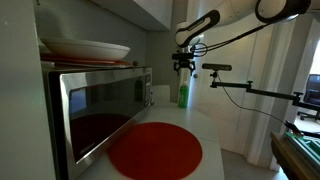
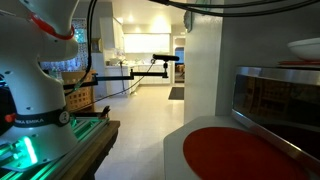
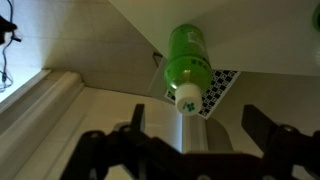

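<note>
A green bottle (image 1: 183, 96) stands upright at the far end of the counter. Directly above it hangs my gripper (image 1: 184, 66), pointing down with a gap between it and the bottle. In the wrist view the green bottle (image 3: 188, 62) shows its white cap (image 3: 188, 98) toward the camera. The two dark fingers of my gripper are spread wide, one on each side of the cap's line, touching nothing that I can see. In exterior view 2 my gripper is out of frame.
A microwave (image 1: 105, 105) lines the counter's left side, with a bowl (image 1: 85, 49) on top. A round red mat (image 1: 155, 150) lies on the near counter. The counter (image 1: 200, 122) between mat and bottle looks clear. A black bar (image 1: 255, 90) stands off to the right.
</note>
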